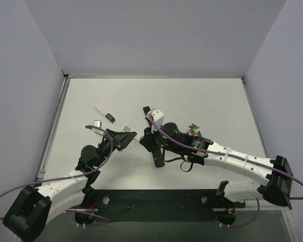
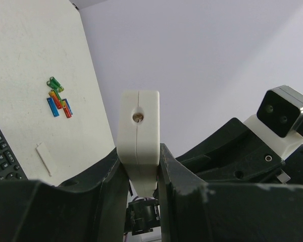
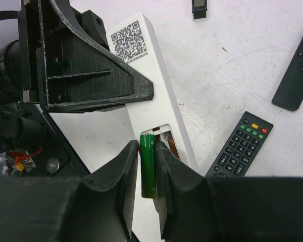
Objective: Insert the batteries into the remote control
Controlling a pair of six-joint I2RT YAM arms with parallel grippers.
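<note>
A white remote, its battery bay with a spring exposed, is held by my left gripper (image 1: pixel 125 140); in the left wrist view its end (image 2: pixel 138 131) rises from between the fingers. My right gripper is shut on a green battery (image 3: pixel 147 166), which sits at the mouth of the bay, partly over it. Whether it is seated inside I cannot tell. Loose coloured batteries (image 2: pixel 58 96) lie in a small group on the table.
A black button remote (image 3: pixel 242 146) and a slim dark remote (image 3: pixel 295 70) lie on the table. A white remote (image 1: pixel 102 110) lies at back left. The back of the table is mostly clear.
</note>
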